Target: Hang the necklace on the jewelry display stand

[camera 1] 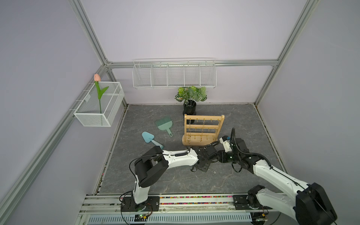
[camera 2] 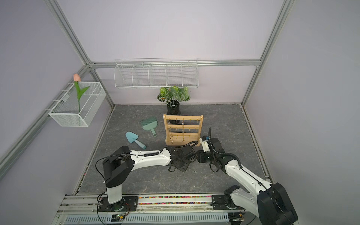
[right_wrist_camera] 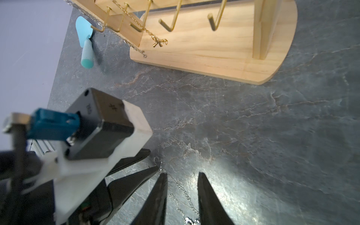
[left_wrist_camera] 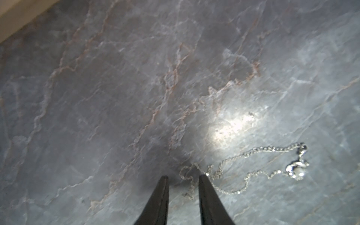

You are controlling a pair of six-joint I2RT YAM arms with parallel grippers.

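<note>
The silver necklace (left_wrist_camera: 270,148) lies on the grey table in the left wrist view, its chain in a loose loop with a pendant at one end. My left gripper is open above the chain's thin end, some links showing between and beyond its fingers. In the right wrist view, my right gripper is part open above the table, the necklace (right_wrist_camera: 184,191) lying below its gap. Left gripper fingers (right_wrist_camera: 131,183) reach in from the left there, close to the chain's end. The wooden display stand (camera 1: 195,140) stands behind both grippers, with metal hooks.
A gold chain (right_wrist_camera: 144,28) and a silver chain (right_wrist_camera: 129,43) hang at the stand's left side. Left of the stand lie a blue trowel (camera 1: 147,136) and a green dustpan (camera 1: 164,123). A potted plant (camera 1: 189,106) is behind it. The two grippers are close together.
</note>
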